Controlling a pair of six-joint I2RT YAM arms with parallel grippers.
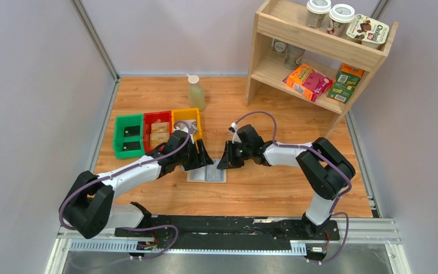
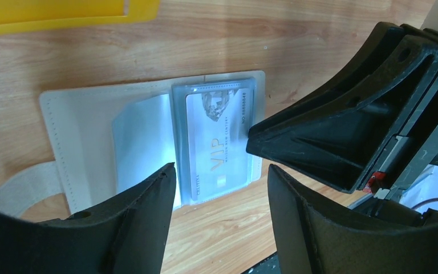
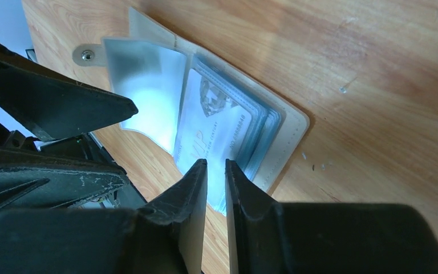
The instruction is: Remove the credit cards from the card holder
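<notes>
The pale card holder (image 2: 91, 105) lies unfolded flat on the table. The top one of its stacked clear sleeves carries a white VIP card (image 2: 217, 145), still inside, and a white flap (image 2: 145, 142) lies to the left of it. In the left wrist view, my left gripper is open over the holder, its fingers apart with nothing between them. At the sleeve's right edge is my right gripper (image 1: 223, 164). The right wrist view shows its fingertips (image 3: 198, 177) close together near the stacked sleeves (image 3: 259, 137); whether a sleeve edge lies between them is unclear.
Green (image 1: 128, 120), red (image 1: 158, 113) and yellow (image 1: 183, 113) bins stand behind the left arm. Farther back are a bottle (image 1: 196, 96) and a wooden shelf (image 1: 319, 41) at right. Both grippers are close together; the table's right side is clear.
</notes>
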